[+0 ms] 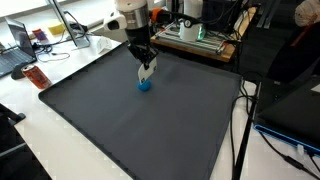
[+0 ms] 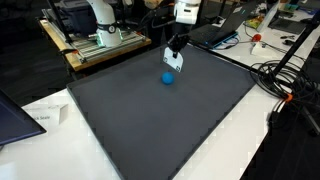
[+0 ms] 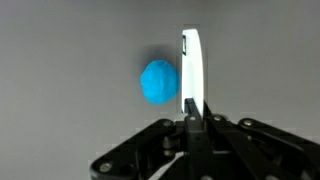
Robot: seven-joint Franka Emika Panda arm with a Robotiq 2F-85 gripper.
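A thin white object (image 3: pixel 193 68), like a card or flat block, is held upright in my gripper, which is shut on its upper end. From the side, in exterior view 2, the white object (image 2: pixel 173 61) shows as a small pale panel hanging under the dark fingers. A round blue object (image 3: pixel 159 82) lies on the dark mat, just to the left of the white object in the wrist view. In exterior view 1 the blue object (image 1: pixel 144 85) is directly below the white object (image 1: pixel 147 71); whether they touch, I cannot tell.
The dark mat (image 1: pixel 130 120) is otherwise bare, with wide free room toward the front. A red can (image 1: pixel 37 76) and a laptop (image 1: pixel 18 50) stand off its left side in exterior view 1. Cables (image 2: pixel 285 85) run along its right side in exterior view 2.
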